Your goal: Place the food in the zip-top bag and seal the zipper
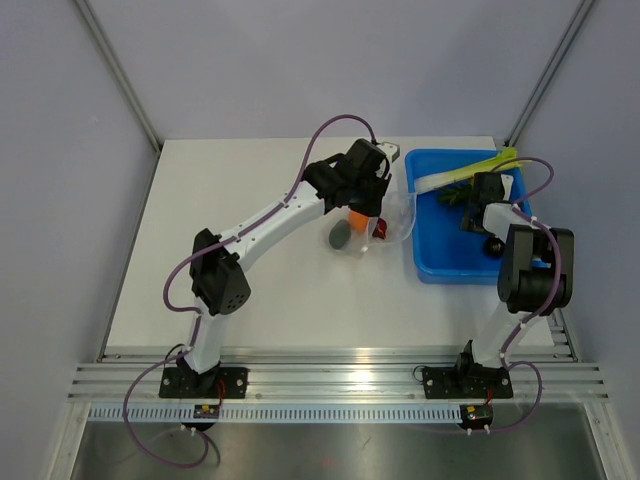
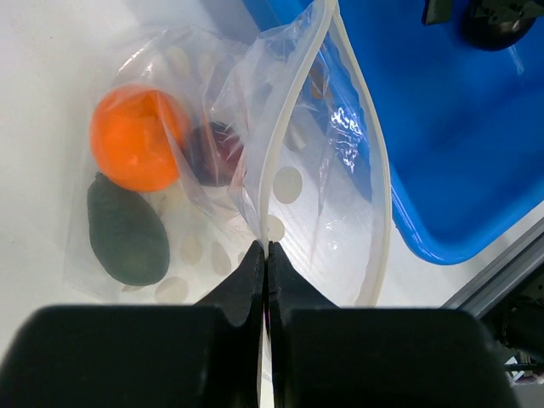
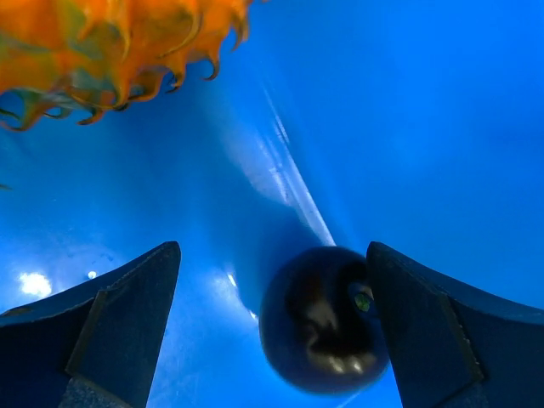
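Observation:
The clear zip bag (image 2: 331, 204) lies beside the blue tray (image 1: 435, 255), holding an orange (image 2: 136, 136), a green avocado-like item (image 2: 126, 229) and a dark red round item (image 2: 208, 161). My left gripper is shut at the bag's zipper edge, pinching its thin film. My right gripper is open inside the tray, low over a dark round item (image 3: 314, 331) that lies between and beyond its fingertips. An orange spiky item (image 3: 119, 42) is near it.
A long pale-green leek-like stalk (image 1: 450, 175) and leafy green food (image 1: 452, 196) lie in the tray's back. The white table (image 1: 170, 250) is clear on the left and front.

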